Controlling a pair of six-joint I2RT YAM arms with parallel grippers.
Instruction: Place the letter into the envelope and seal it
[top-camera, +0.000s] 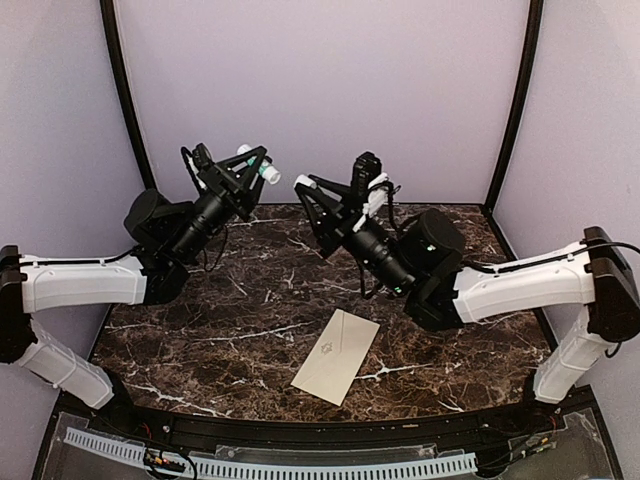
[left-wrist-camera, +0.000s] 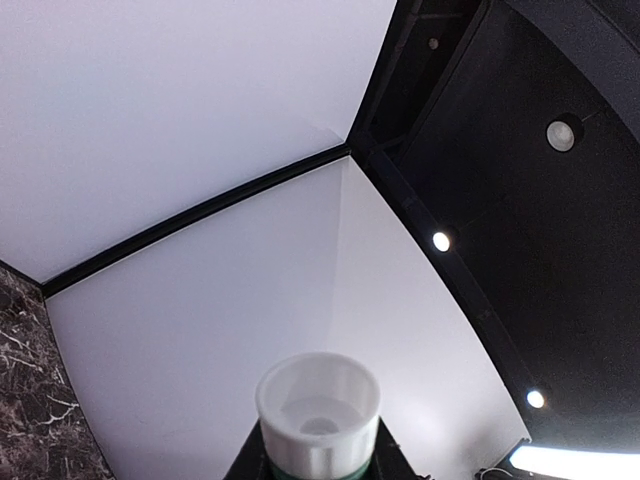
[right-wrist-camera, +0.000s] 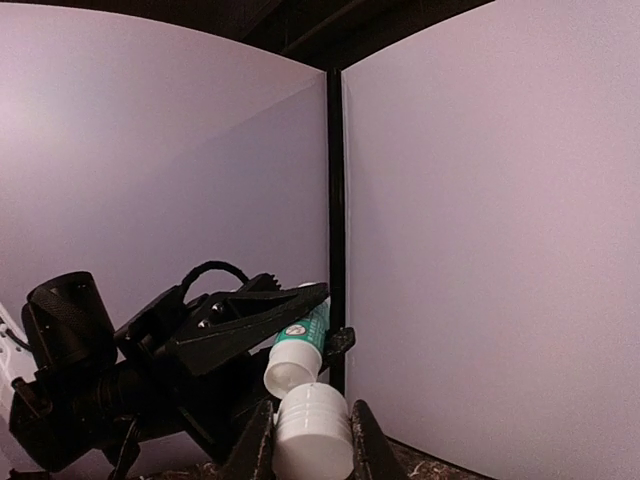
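A cream envelope (top-camera: 337, 357) lies on the table with a faint outline mark on its face; no separate letter shows. Above the far side of the table, my left gripper (top-camera: 256, 170) is shut on a white-and-teal glue stick (right-wrist-camera: 302, 340). The stick's white end (left-wrist-camera: 318, 405) points outward in the left wrist view, with a hollow in it. My right gripper is shut on a white ribbed cap (right-wrist-camera: 313, 425). In the top view, a gap separates the cap (top-camera: 305, 182) from the stick.
Dark marbled tabletop (top-camera: 220, 340) is bare around the envelope. Pale walls (top-camera: 330, 100) enclose the back and sides. Both arms reach in over the table, and the right forearm (top-camera: 530, 285) passes to the envelope's right.
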